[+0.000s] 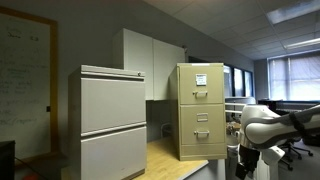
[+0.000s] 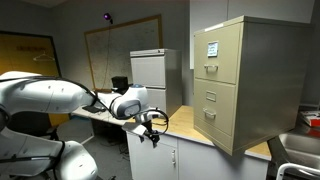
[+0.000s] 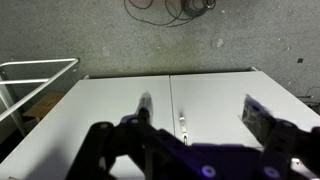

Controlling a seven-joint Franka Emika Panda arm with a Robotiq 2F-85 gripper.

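My gripper stands open, its dark fingers spread wide with nothing between them. Below it in the wrist view are two white cabinet doors, meeting at a thin seam. A small handle sits on the seam side, seen between my fingers. In exterior view 2 the gripper hangs at the front of the white base cabinet, apart from or near its face; the exact distance is unclear. In exterior view 1 the gripper is at the lower right, partly cut off by the frame.
On the wooden countertop stand a tan filing cabinet and a light grey one. A white wire rack is at the left of the wrist view. Cables lie on the grey floor.
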